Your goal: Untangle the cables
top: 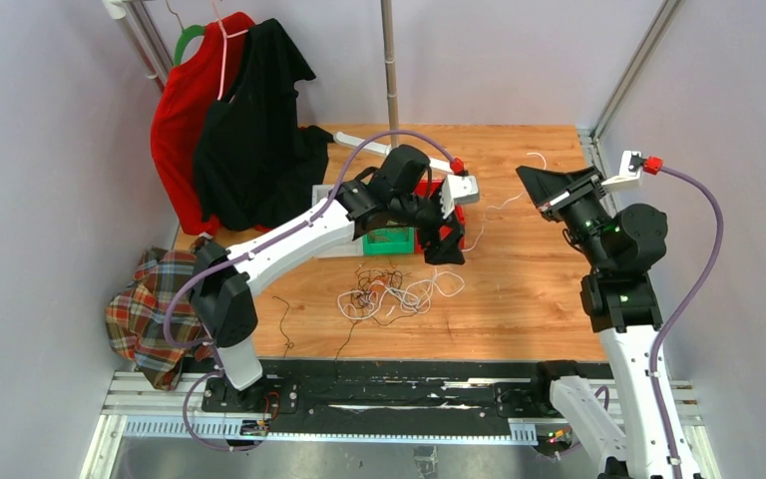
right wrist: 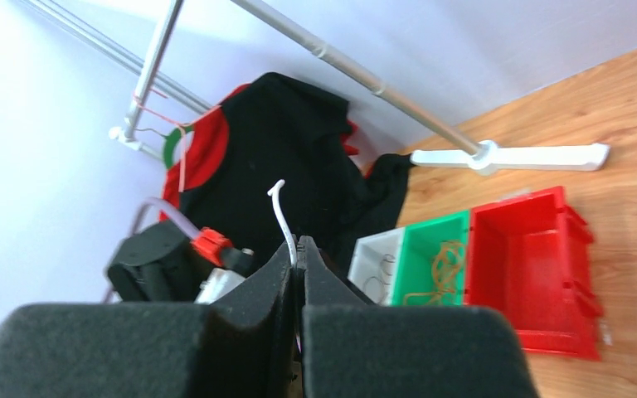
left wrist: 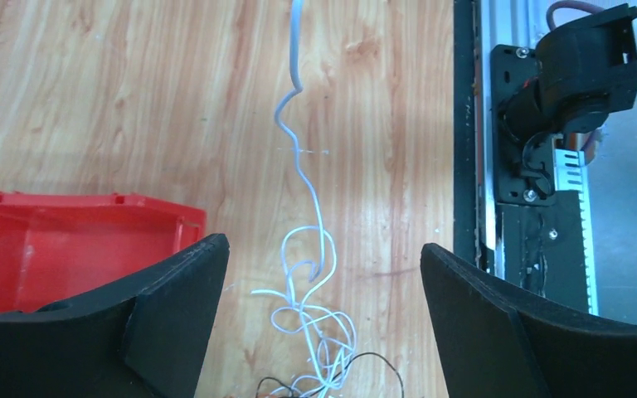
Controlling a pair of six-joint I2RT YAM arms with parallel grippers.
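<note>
A tangle of white cable [top: 427,291] with black and reddish cables [top: 371,289] lies at the table's front middle. From it a white strand [left wrist: 304,178] runs up to my right gripper [top: 521,172], which is shut on that cable near one end; the short white tip [right wrist: 280,207] pokes out beyond its fingers. Above the table, near the red bin, my left gripper [top: 447,245] hangs open, with nothing between its fingers. In the left wrist view, the strand and part of the tangle show below and beyond the open fingers.
A red bin [right wrist: 576,274] looks empty; the green bin [right wrist: 410,259] beside it holds yellowish cable and the white bin [right wrist: 360,264] a dark one. A stand's white foot [right wrist: 547,157] lies behind. Clothes [top: 259,130] hang at left. The table's right side is mostly clear.
</note>
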